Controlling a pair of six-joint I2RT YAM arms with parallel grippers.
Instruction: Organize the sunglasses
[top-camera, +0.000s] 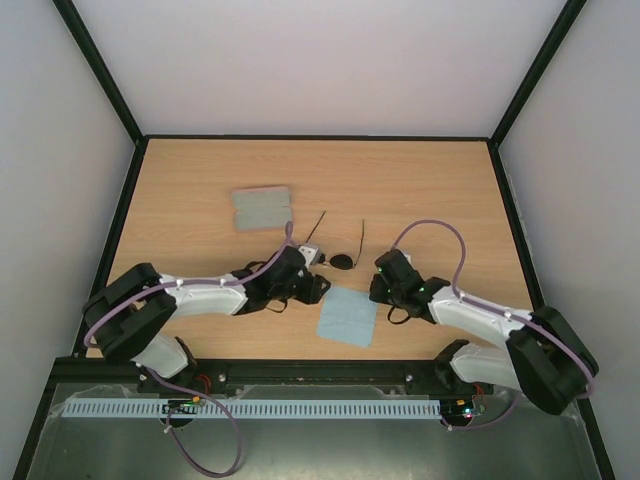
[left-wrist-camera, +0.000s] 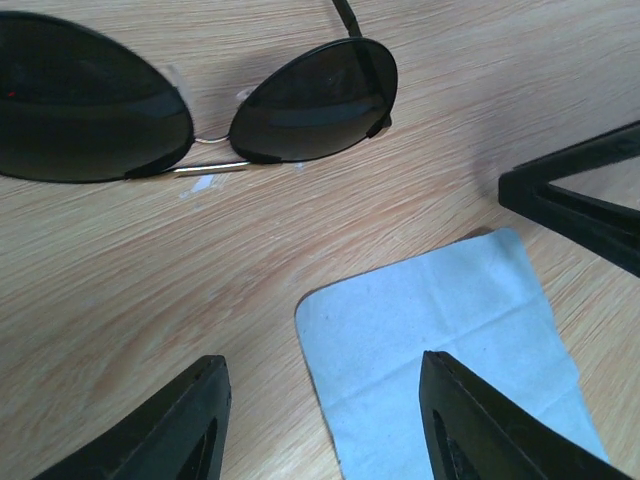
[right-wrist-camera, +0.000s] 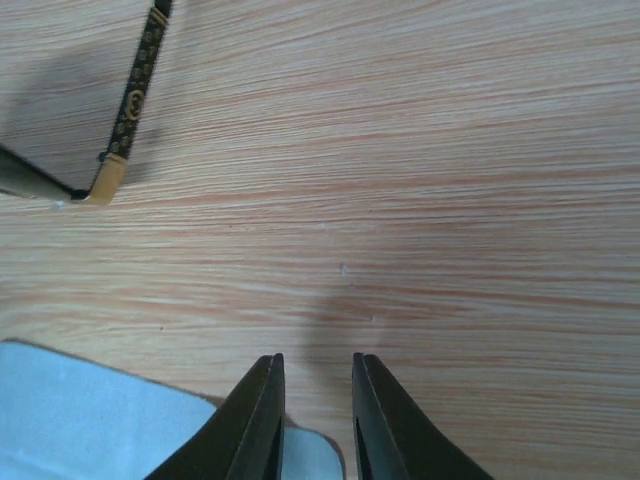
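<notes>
Dark sunglasses (top-camera: 342, 262) lie on the table with both temples unfolded toward the back. Close up, both black lenses (left-wrist-camera: 315, 105) and the thin bridge show in the left wrist view; one temple (right-wrist-camera: 130, 110) appears at the upper left of the right wrist view. In front of the glasses, a light blue cloth (top-camera: 347, 320) is spread flat. My left gripper hovers over its left back corner, fingers apart and empty. Near the opposite back corner, my right gripper is open a smaller gap, with nothing held.
A grey, flat case-like thing (top-camera: 262, 209) rests at the back left. The two grippers face each other closely; a black right finger (left-wrist-camera: 570, 185) enters the left wrist view. Table (top-camera: 440, 190) surface at the back right is bare.
</notes>
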